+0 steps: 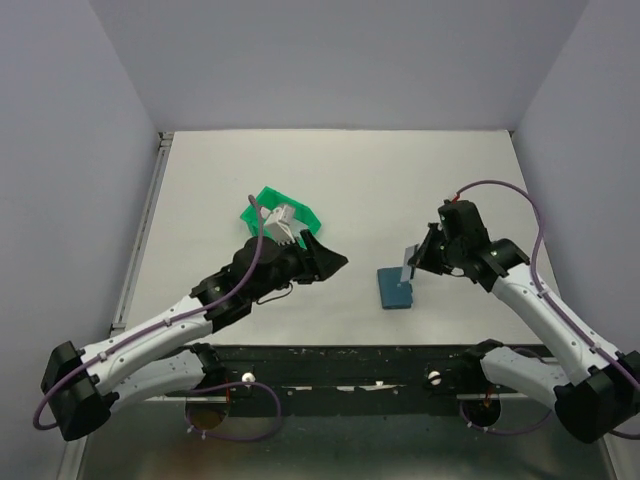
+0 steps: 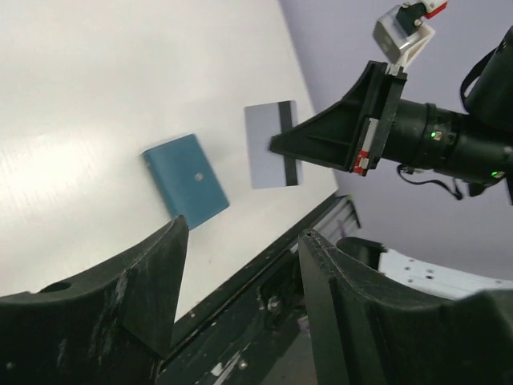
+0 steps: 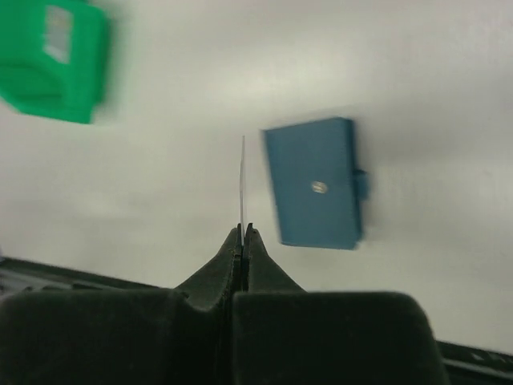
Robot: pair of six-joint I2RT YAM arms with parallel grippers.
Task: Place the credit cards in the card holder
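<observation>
A grey-white card with a dark stripe (image 2: 264, 144) is pinched in my right gripper, which is shut on it. Seen from the right wrist, the card (image 3: 242, 188) stands edge-on, a thin line rising from the closed fingertips. The blue card holder (image 1: 394, 290) lies flat on the white table; the card hangs above it, just by its upper right part in the top view. In the right wrist view the holder (image 3: 313, 186) is right of the card, apart from it. My left gripper is open and empty, left of the holder.
A green tray (image 1: 313, 222) sits behind the left gripper, partly covered by it, with something pale inside. The table's back half (image 1: 400, 165) is clear except for the green tray. A dark rail (image 1: 330, 358) runs along the front edge.
</observation>
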